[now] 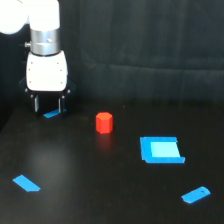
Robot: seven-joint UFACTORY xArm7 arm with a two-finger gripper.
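Observation:
A red block (104,123) with a hexagonal outline rests on the black table, a little left of the middle. To its right and nearer the camera, blue edging frames a pale square (164,150). My white gripper (48,104) hangs at the upper left, left of the red block and apart from it. Its dark fingers (36,103) stand wide open, and nothing shows between them except the dark background and part of a blue strip (52,114) beyond or below.
Blue strips lie at the front left (26,183) and front right (195,195). Behind the table hangs a dark curtain (140,50). Bare black table surrounds the red block and the pale square.

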